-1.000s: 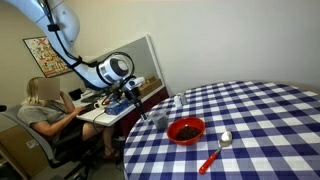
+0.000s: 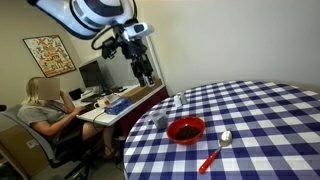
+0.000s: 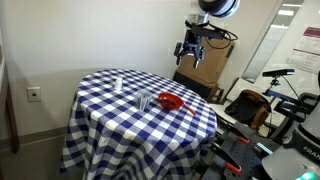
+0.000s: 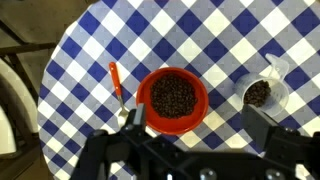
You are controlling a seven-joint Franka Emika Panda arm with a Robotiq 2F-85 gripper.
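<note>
High above the table, my gripper (image 2: 147,80) hangs open, with nothing between its fingers. The wrist view looks down on a red bowl (image 4: 203,104) holding dark, bean-like bits (image 4: 173,96). Right of the bowl in that view is a clear mug (image 4: 277,82), with a smaller dark heap (image 4: 257,93) at its bottom. A spoon with a red handle (image 4: 115,77) lies on the bowl's other side. From exterior view 1, the mug (image 2: 160,122) stands left of the bowl (image 2: 186,140), and the spoon (image 2: 216,151) lies to its right.
A blue-and-white checked cloth (image 2: 270,135) covers the table, largely bare toward the right and back. Behind the mug stands a small white container (image 3: 119,84). A person (image 2: 48,118) sits beside a desk off to the left.
My gripper has risen from beside the mug to well above the table. The mug, bowl and spoon look unmoved.
</note>
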